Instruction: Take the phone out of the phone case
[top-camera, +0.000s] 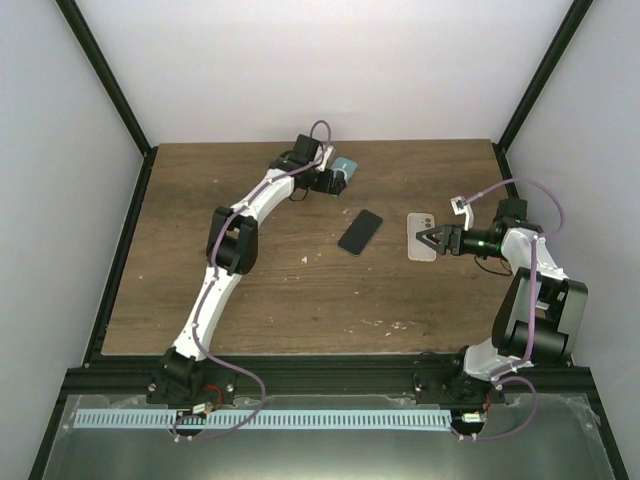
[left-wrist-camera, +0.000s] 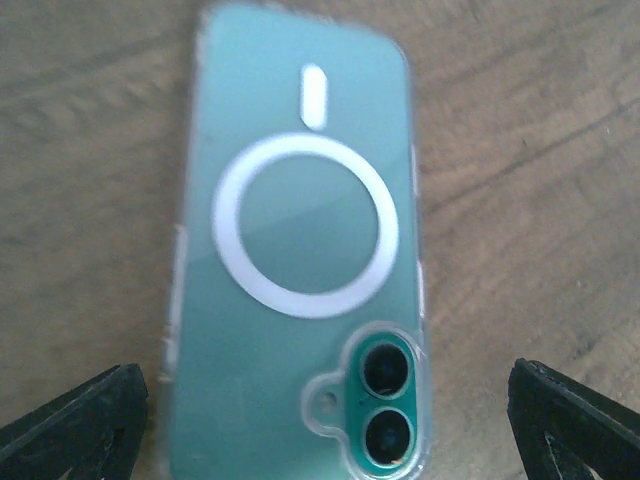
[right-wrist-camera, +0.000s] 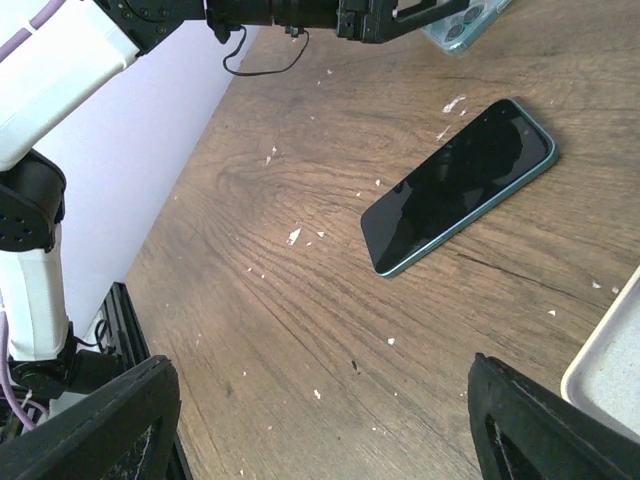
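At the back of the table a teal phone (left-wrist-camera: 300, 380) lies back up, a clear phone case (left-wrist-camera: 428, 380) around it with a white ring on its back. My left gripper is open above its camera end, fingers wide apart on either side and nothing between them. A second phone (top-camera: 360, 232) lies screen up nearer the middle; its teal side shows in the right wrist view. To the right is a pale, flat phone case (top-camera: 421, 240). My right gripper hovers by it, fingers parted and empty; only the case's rim (right-wrist-camera: 590, 350) shows in the right wrist view.
Small white flecks (top-camera: 398, 325) are scattered on the wooden table (top-camera: 280, 310). Its front and left stretches are clear. The left arm reaches across the left side, and the screen-up phone lies between the two grippers.
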